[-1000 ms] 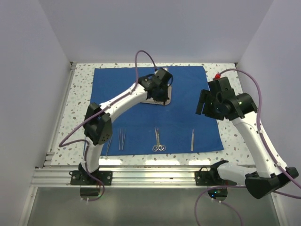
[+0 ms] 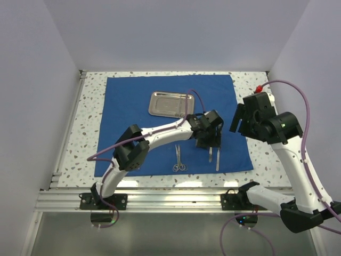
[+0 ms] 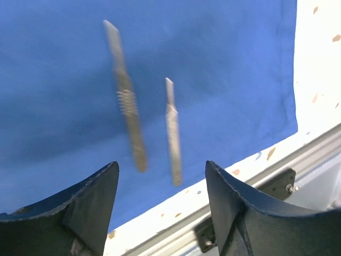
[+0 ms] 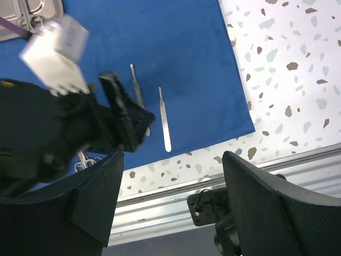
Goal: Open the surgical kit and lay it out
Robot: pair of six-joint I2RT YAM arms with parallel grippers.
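Note:
My left gripper (image 2: 212, 137) hangs open over the lower right of the blue cloth (image 2: 128, 96). Below it lie two scalpels, a textured-handled one (image 3: 128, 106) and a slimmer one (image 3: 173, 138), parallel and apart on the cloth. Scissors-like instruments (image 2: 179, 160) lie left of them. The metal tray (image 2: 160, 106), with a scissors-like instrument inside, is at the upper middle of the cloth. My right gripper (image 2: 237, 120) stands open at the cloth's right side, above it, with nothing between its fingers.
The speckled table margin (image 2: 85, 128) surrounds the cloth, with rails along the front edge. The cloth's upper right is clear. The left arm hides part of the cloth's lower left.
My left gripper moved from the tray down and right to the scalpels; a second scalpel now lies there, released from it. My right arm shifted slightly.

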